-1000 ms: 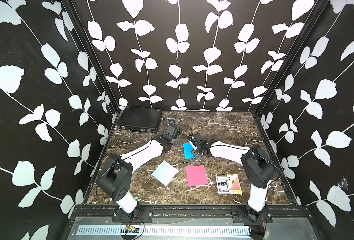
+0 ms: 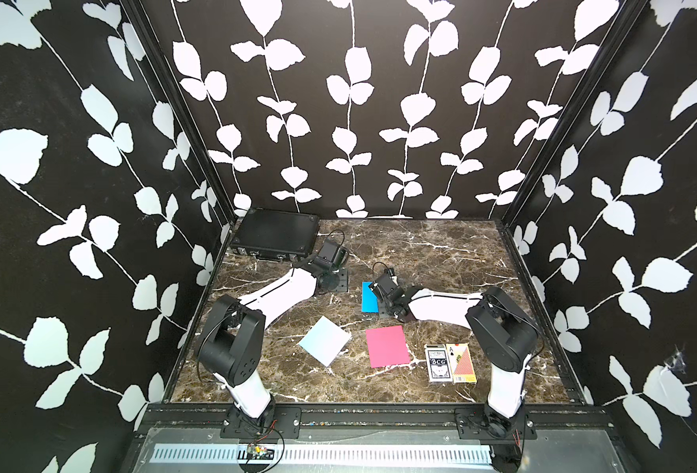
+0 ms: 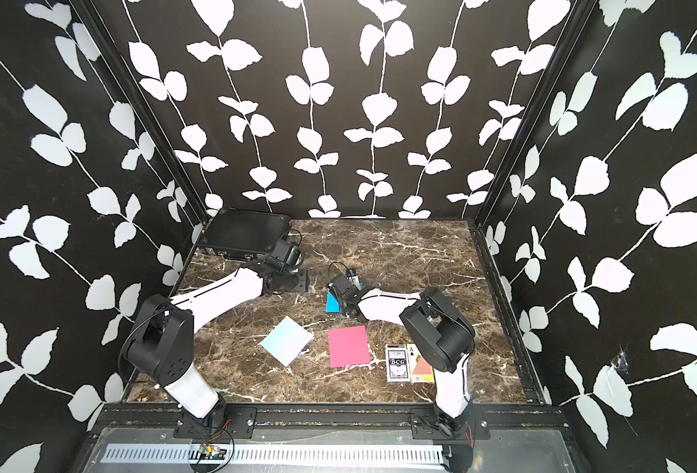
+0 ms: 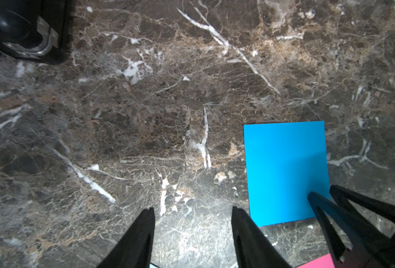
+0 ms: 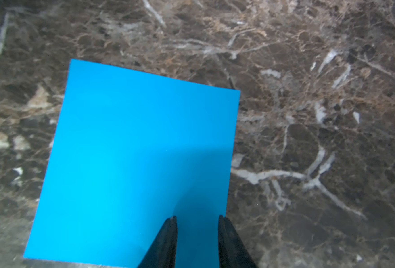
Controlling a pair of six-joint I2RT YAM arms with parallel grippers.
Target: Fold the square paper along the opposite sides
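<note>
A blue square paper (image 5: 139, 138) lies flat on the marble table (image 2: 450, 252) near the middle. My right gripper is low over its near right edge, partly hiding it in the top views. I cannot tell whether that gripper grips the paper. My left gripper stands part open left of the blue paper, with bare table showing between its fingers. A pale square paper (image 2: 324, 340) and a pink one (image 2: 387, 347) lie flat nearer the front.
A black case (image 2: 273, 232) sits at the back left, beside my left gripper. Two card boxes (image 2: 438, 362) lie at the front right. The back middle and back right of the table are clear.
The left gripper has drawn back leftward from the blue paper. The right gripper has shifted slightly over the paper, changing its angle.
</note>
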